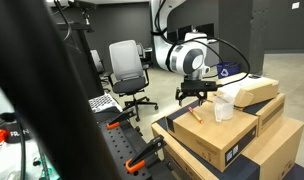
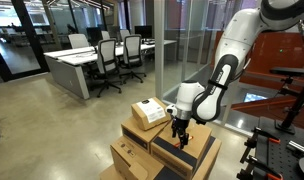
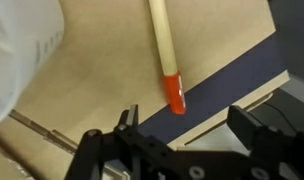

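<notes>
A slim tan stick or marker (image 3: 164, 42) with an orange-red end lies on top of a cardboard box; it also shows as a small marker (image 1: 195, 115) in exterior view 1. My gripper is open above the box, its two fingers on either side of the orange end in the wrist view and nothing held between them. A white translucent container (image 1: 224, 106) stands on the same box to the right of the marker. Part of that container (image 3: 22, 50) fills the wrist view's left edge.
The cardboard box (image 1: 217, 139) has dark tape along its edges. Other boxes (image 1: 277, 145) are stacked beside and behind it, with a small rectangular cardboard box with a white label (image 2: 149, 113) on one. Open floor and office chairs (image 1: 126, 62) lie farther back.
</notes>
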